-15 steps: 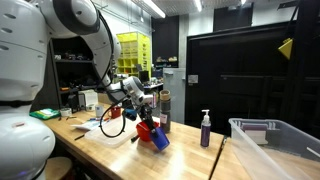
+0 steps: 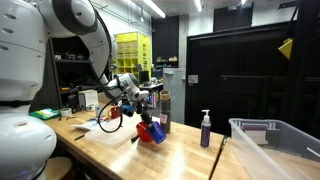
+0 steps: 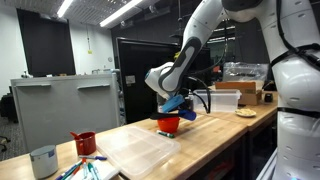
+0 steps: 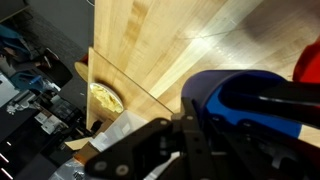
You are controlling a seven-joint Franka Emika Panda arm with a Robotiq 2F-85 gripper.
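A dark blue cup (image 2: 157, 134) hangs tilted just above the table, with my gripper (image 2: 149, 117) shut on its rim side. It is directly beside a red bowl (image 2: 144, 133) and overlaps it in exterior view 1. From the other side, the red bowl (image 3: 168, 124) stands on the table, and the blue cup (image 3: 190, 117) shows just to its right. In the wrist view the blue cup (image 4: 240, 112) lies between my dark fingers, and a red edge (image 4: 308, 68) shows at the right. The cup's contents are hidden.
A pump bottle (image 2: 205, 131) stands to the right, near a large clear bin (image 2: 275, 150). Behind the bowl is a dark canister (image 2: 165, 108). A clear tray (image 3: 137, 150) and a red pot (image 3: 87, 144) occupy the other end. The table's front middle is bare.
The gripper and blue cup have shifted slightly up and to the left in exterior view 1. The red bowl and the other objects look unmoved.
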